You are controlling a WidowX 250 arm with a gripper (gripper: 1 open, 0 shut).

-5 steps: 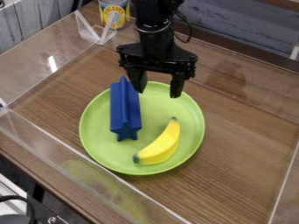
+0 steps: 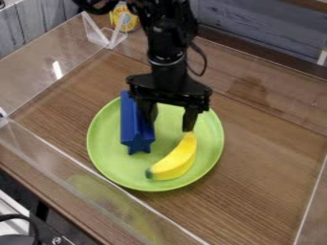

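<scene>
My black gripper (image 2: 169, 113) hangs open over the back half of a green plate (image 2: 153, 173), its two fingers pointing down on either side. A blue bar-shaped object (image 2: 134, 134) stands along the plate's left side, next to the left finger, which partly covers it; whether they touch I cannot tell. A yellow banana (image 2: 171, 164) lies on the front right of the plate, just below the right finger.
The wooden table (image 2: 255, 182) is clear to the right. A yellow and blue can (image 2: 122, 17) stands at the back left near some clear plastic. Light walls edge the workspace.
The gripper has moved lower over the plate, its fingers coming down closer to the blue object and the banana. The objects on the plate look unmoved.
</scene>
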